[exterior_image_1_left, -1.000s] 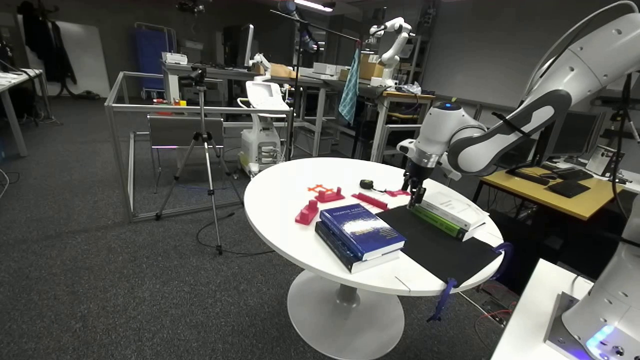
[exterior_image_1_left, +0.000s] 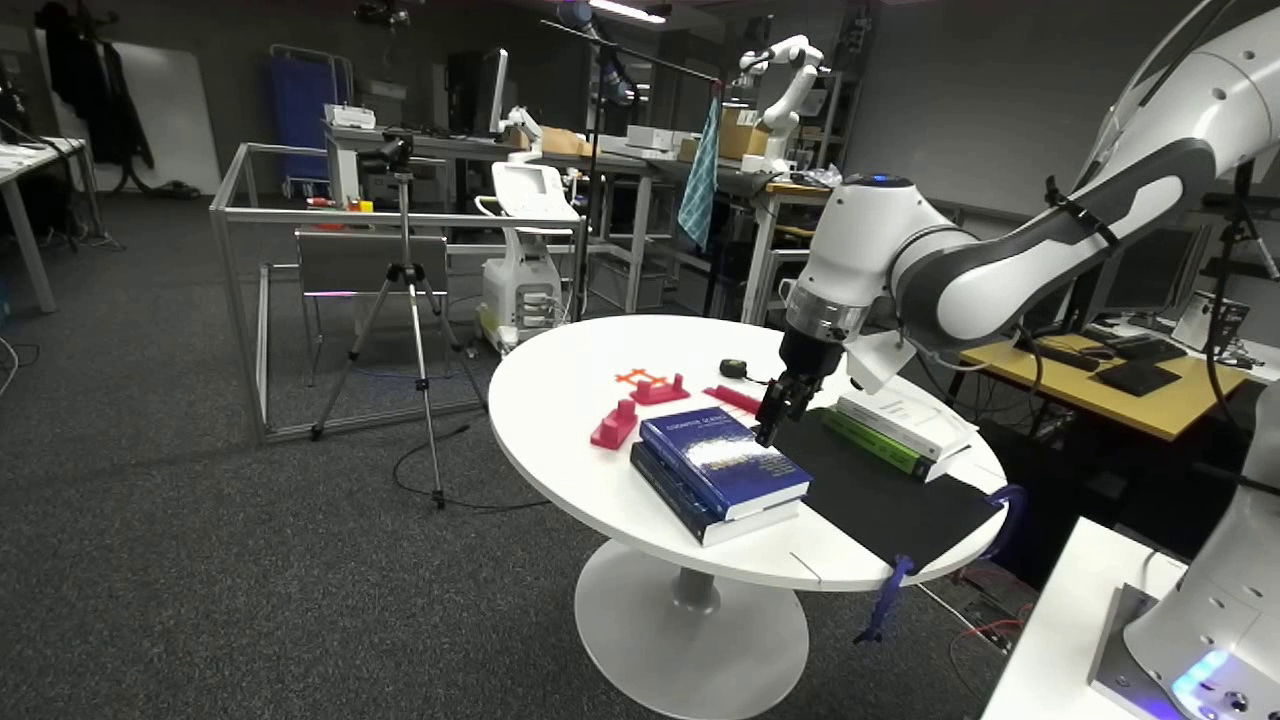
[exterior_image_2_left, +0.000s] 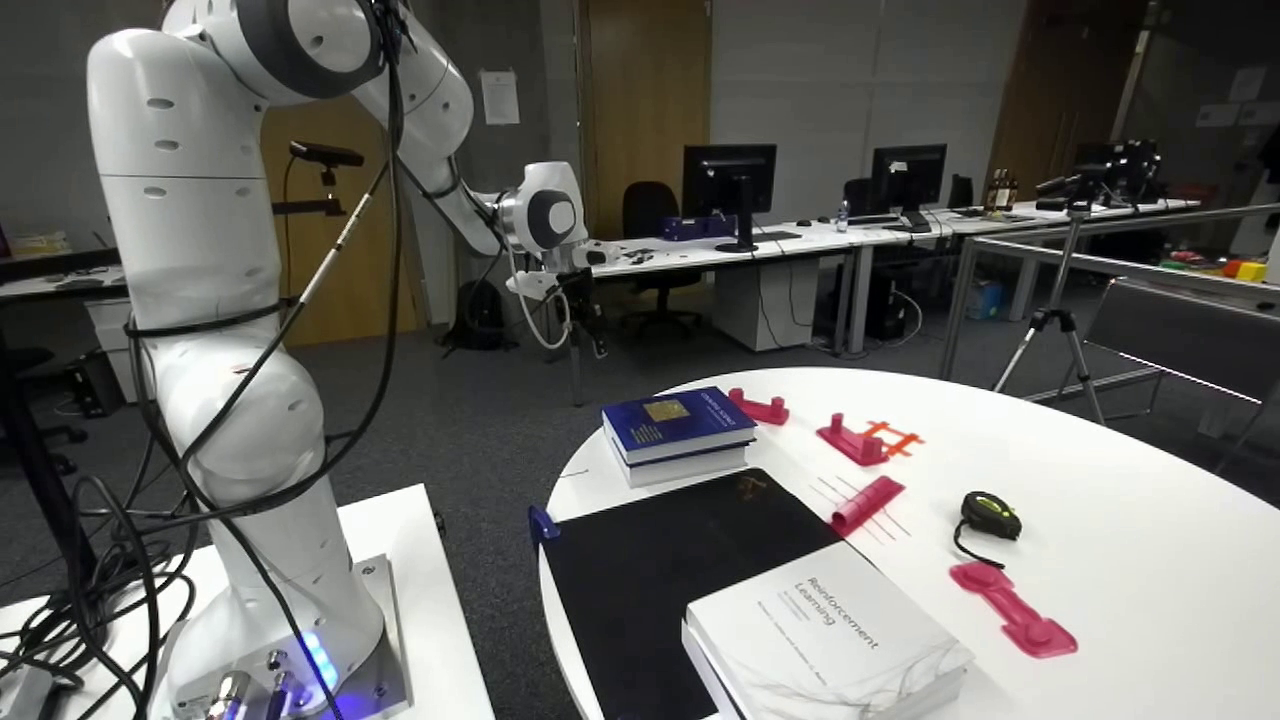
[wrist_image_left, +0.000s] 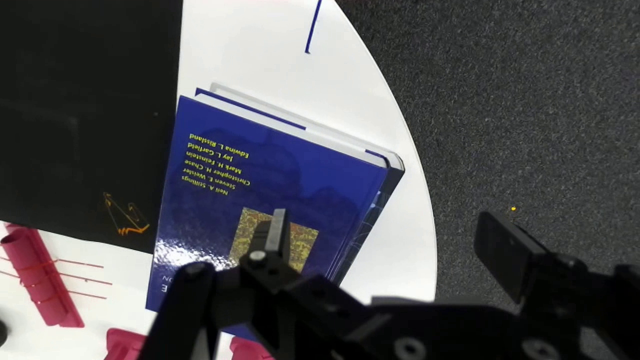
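Two stacked books lie near the table's edge: a blue book (exterior_image_1_left: 726, 460) on top, with a darker book (exterior_image_1_left: 672, 490) under it. Above this stack hangs my gripper (exterior_image_1_left: 769, 422), open, with no object between its fingers. In the wrist view one finger (wrist_image_left: 276, 231) appears over the blue cover and the other (wrist_image_left: 504, 255) over the floor beyond the table rim. Its exact height above the cover is hard to judge. On the other side of the black mat (exterior_image_2_left: 672, 576), a white book (exterior_image_2_left: 828, 636) rests on a green book (exterior_image_1_left: 876, 444).
Red printed parts (exterior_image_2_left: 854, 442), a red cylinder piece (exterior_image_2_left: 866, 505), an orange frame (exterior_image_2_left: 895, 437) and a tape measure (exterior_image_2_left: 991, 516) lie spread on the white table (exterior_image_2_left: 1152, 576). Blue clamps (exterior_image_1_left: 890, 588) grip the mat at the rim. The table's far side is clear.
My gripper has moved from beside the white and green books, across the mat, to above the blue book. The books and small parts have stayed in place.
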